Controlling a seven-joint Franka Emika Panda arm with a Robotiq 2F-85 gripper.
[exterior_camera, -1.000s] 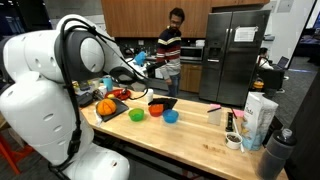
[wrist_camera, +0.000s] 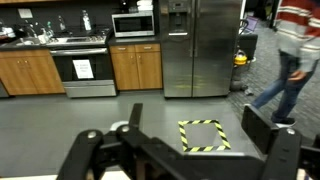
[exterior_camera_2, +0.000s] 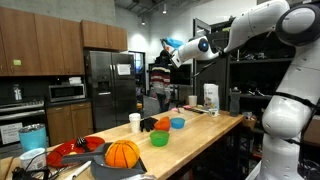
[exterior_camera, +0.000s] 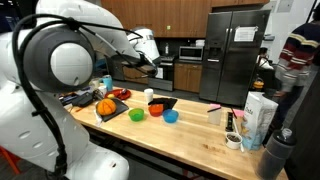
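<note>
My gripper is open, with its dark fingers spread along the bottom of the wrist view and nothing between them. It is held up above the table, facing out across the room. On the wooden table [exterior_camera: 195, 140] stand a green bowl [exterior_camera: 137, 115], a red-orange bowl [exterior_camera: 156, 110] and a blue bowl [exterior_camera: 171, 116]. An orange pumpkin-like ball [exterior_camera_2: 123, 154] rests in or by a dark pan at the table's other end. A white cup [exterior_camera_2: 135, 118] stands beyond the bowls.
Bottles, a white bag [exterior_camera: 253, 115] and a grey canister [exterior_camera: 276, 153] crowd one table end. The table's middle front is bare. A person in a striped sweater [wrist_camera: 305, 45] stands on the floor beyond, near the fridge [wrist_camera: 195, 45].
My arm has risen, its forearm now higher over the table. The person has walked from behind the table to the right, past the fridge. The bowls and other tabletop things look unmoved.
</note>
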